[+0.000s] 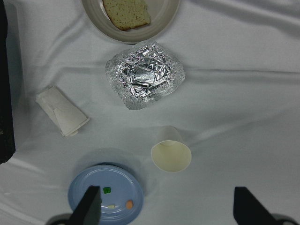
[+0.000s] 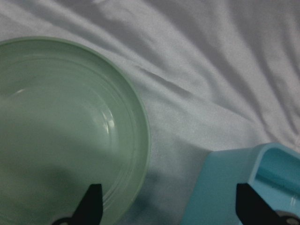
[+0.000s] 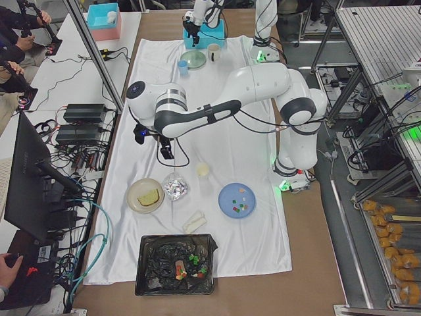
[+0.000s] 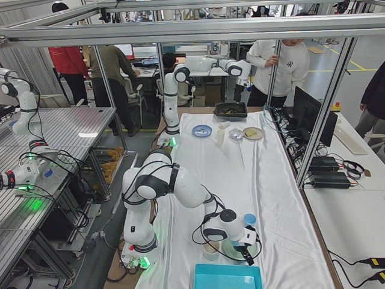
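My left gripper hangs open above a beige plate (image 1: 130, 28) with a bread slice (image 1: 123, 10), crumpled foil (image 1: 144, 75), a folded napkin (image 1: 62, 110), a cream cup (image 1: 171, 154) lying or standing below, and a blue plate (image 1: 93, 185) with small coloured pieces. My right gripper stands open over the far end, by a green plate (image 2: 65, 112) and a light blue bin (image 2: 211, 183); a blue cup (image 4: 250, 219) and a pale mug (image 4: 210, 253) are near it.
A black lined tray (image 3: 174, 263) with coloured pieces sits at the left arm's end of the cloth. A monitor, cables and power units border one side. The cloth's middle is mostly clear.
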